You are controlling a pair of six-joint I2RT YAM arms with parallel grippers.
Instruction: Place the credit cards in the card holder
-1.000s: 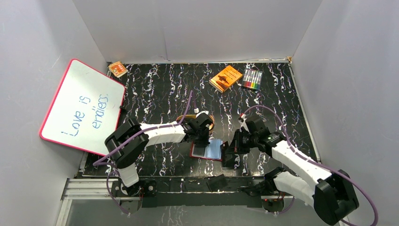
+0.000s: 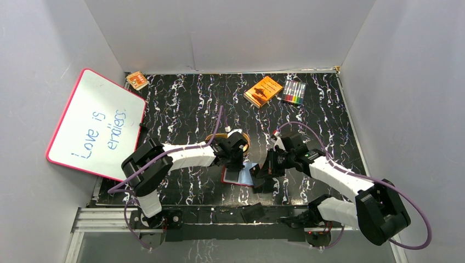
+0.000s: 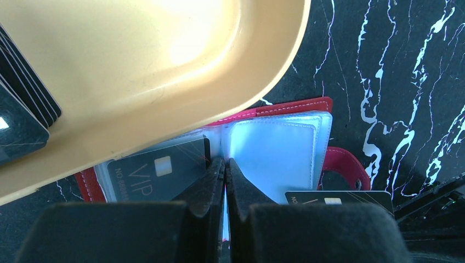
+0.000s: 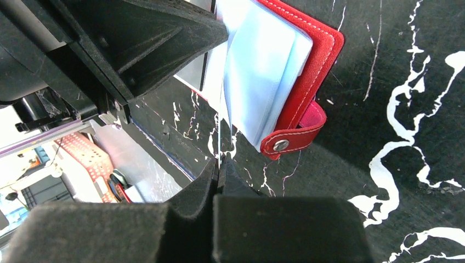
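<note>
The open red card holder [image 2: 232,182] lies on the table, its clear bluish sleeves [image 3: 271,142] spread flat. A dark VIP card [image 3: 156,170] sits in its left side. Over the holder's middle my left gripper is shut; whether a thin sleeve edge is pinched cannot be made out. My right gripper is shut on a black card, which stands nearly edge-on in the right wrist view. This held card overlaps the lower right of the holder in the top view, close to the right-hand sleeves. Whether it touches them is unclear.
A yellowish tray [image 3: 263,71] holding a stack of dark cards [image 3: 24,87] overhangs the holder's far edge. The holder's snap strap [image 4: 293,137] sticks out on the right. Books [image 2: 263,91], markers [image 2: 294,92] and a whiteboard [image 2: 98,126] lie farther off.
My right gripper has moved left with the black card, from beside the holder to over its right part. The card's tilt has changed too. My left arm and the holder look still.
</note>
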